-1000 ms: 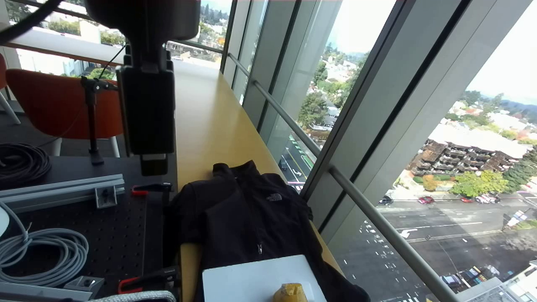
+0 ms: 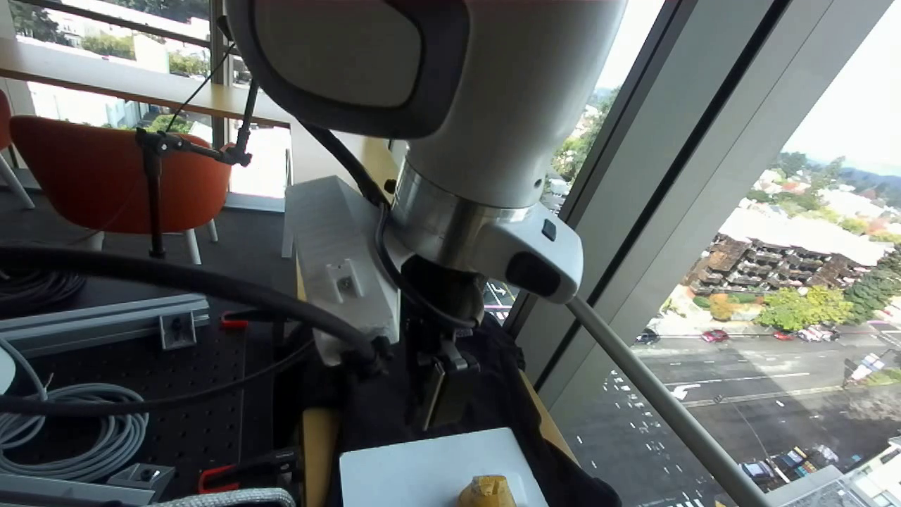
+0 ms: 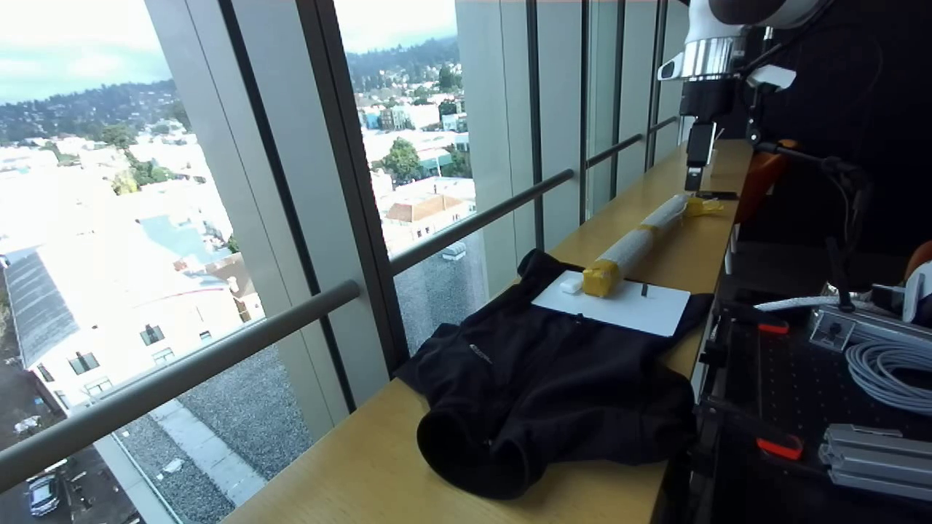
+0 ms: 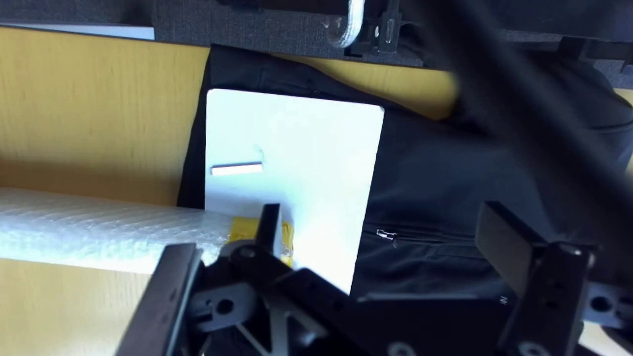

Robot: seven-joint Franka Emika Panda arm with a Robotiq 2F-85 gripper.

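Observation:
My gripper stands open, its two fingers wide apart and nothing between them. Exterior view 1 has the gripper (image 2: 445, 390) in the middle, hanging down from the arm; from the other side the gripper (image 3: 696, 166) appears at the upper right, above the table. Below it in the wrist view is a white board (image 4: 308, 154) laid on a black jacket (image 4: 427, 172). One end of a bubble-wrapped roll (image 4: 118, 228), bound with yellow tape, rests on the board. A short thin stick (image 4: 237, 169) lies there too. My left finger partly hides the taped end.
Beside the roll's end sits a small white block (image 3: 571, 284). Windows and a rail (image 3: 489, 218) border one long side of the table; a black perforated bench (image 2: 198, 372) with coiled cable borders the other. Bare wood shows at the near end (image 3: 376, 454).
In exterior view 1 the arm has swung from the upper left to the middle, and its body and wrist now fill the top centre. The board and jacket look unmoved.

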